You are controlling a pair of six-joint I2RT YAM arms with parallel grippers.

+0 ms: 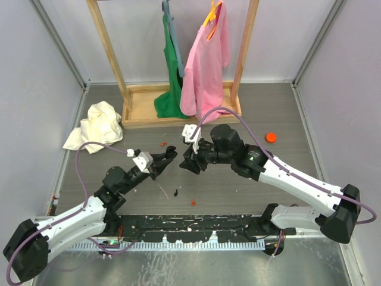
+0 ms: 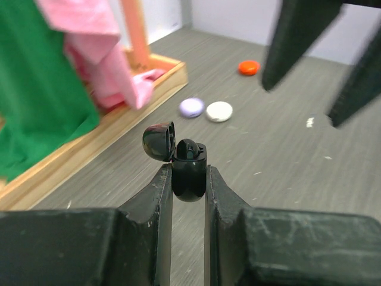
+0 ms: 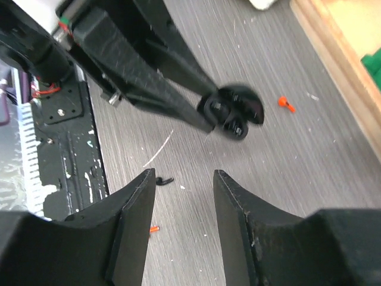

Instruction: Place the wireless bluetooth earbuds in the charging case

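Observation:
The black charging case (image 2: 189, 173), its lid raised, is gripped upright by my left gripper (image 1: 165, 162), which is shut on it. In the left wrist view a dark rounded piece, apparently an earbud, sits in the case. My right gripper (image 1: 193, 161) is a short way right of the case, its fingertips parted with nothing visible between them. In the right wrist view the case appears above those fingertips, held at the end of the left fingers.
A wooden rack (image 1: 140, 110) with hanging shirts stands at the back, a cream cloth (image 1: 95, 128) left of it. An orange disc (image 1: 271, 137) and small loose pieces lie on the grey floor (image 1: 280, 167).

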